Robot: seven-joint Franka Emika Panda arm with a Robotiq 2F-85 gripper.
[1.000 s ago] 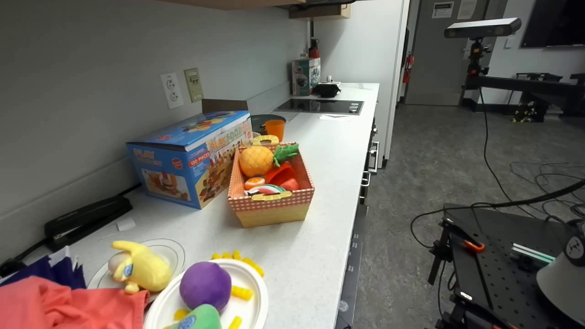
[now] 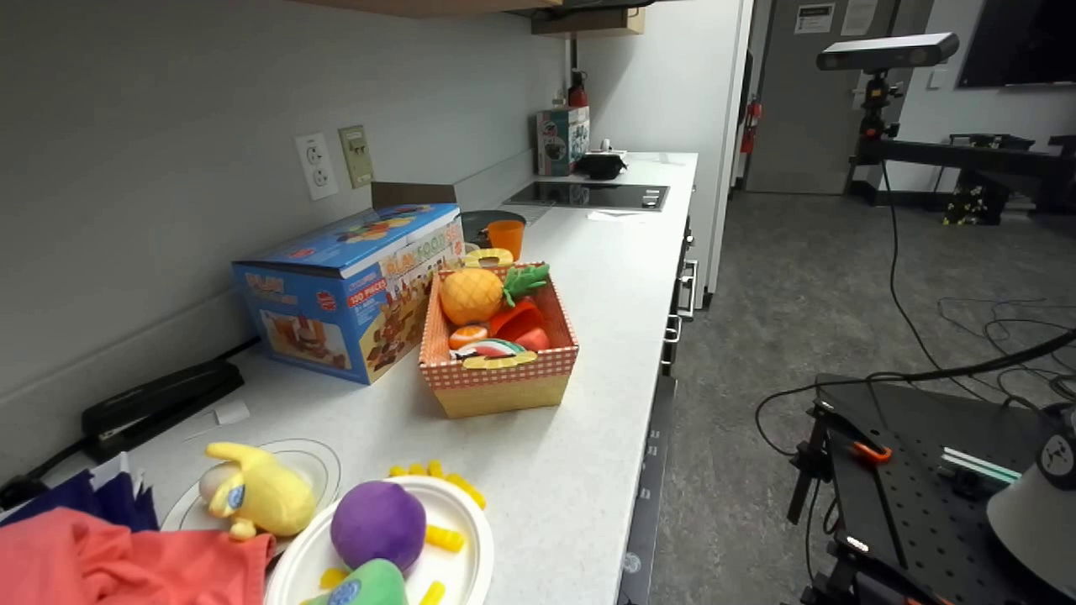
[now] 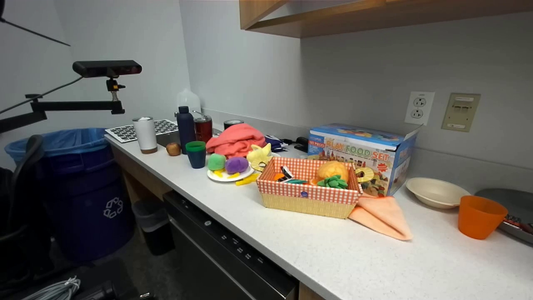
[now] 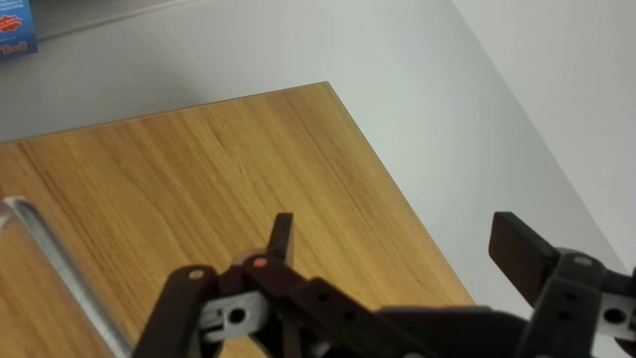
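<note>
In the wrist view my gripper is open, its two fingers wide apart with nothing between them. Beyond it are a wooden cabinet panel (image 4: 238, 173) and pale wall. Neither exterior view shows the gripper. A red-checked basket (image 2: 504, 391) on the counter holds a toy pineapple (image 2: 471, 296) and other toy food. Nearer exterior view 1, a white plate (image 2: 474, 524) carries a purple plush (image 2: 378, 524), a green plush (image 2: 368, 588) and yellow pieces. Beside the plate lies a yellow plush (image 2: 264, 494).
A blue play food box (image 2: 348, 292) stands against the wall by the basket. In exterior view 2, an orange cup (image 3: 479, 216), a beige bowl (image 3: 434, 192) and a peach cloth (image 3: 382, 215) lie right of the basket. Bare counter (image 3: 399, 270) runs along the front there.
</note>
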